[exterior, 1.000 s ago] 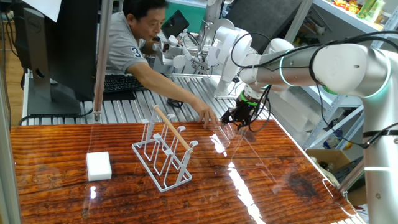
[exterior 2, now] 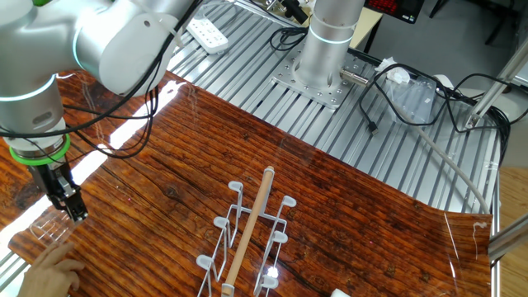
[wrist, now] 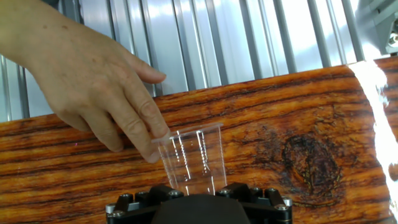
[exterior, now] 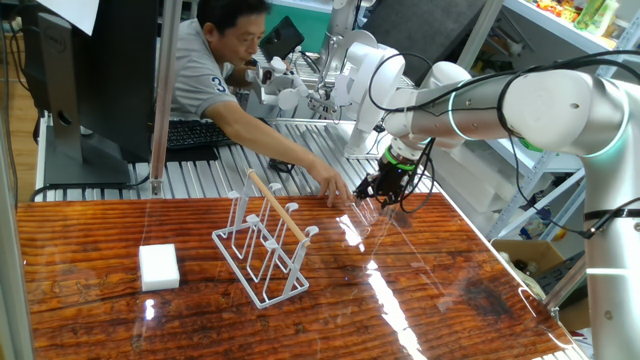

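A clear plastic cup (wrist: 194, 155) shows in the wrist view, its wide rim facing away from me and its narrow end between my fingers. My gripper has its fingertips apart, one on either side of that narrow end; whether they press on the cup cannot be told. A person's hand (wrist: 106, 87) reaches in from the left, fingertips at the cup's rim. In exterior view 2 the transparent cup (exterior 2: 51, 224) is faint, between the gripper and the hand. A white rack (exterior: 262, 268) with a wooden top bar (exterior: 278, 207) stands on the table, away from the gripper.
A white block (exterior: 158, 267) lies left of the rack on the glossy wooden table (exterior: 90, 320). The person's arm (exterior: 270, 140) crosses the table's far edge. A slatted metal surface (wrist: 205, 37) lies beyond that edge. Front and right parts of the tabletop are clear.
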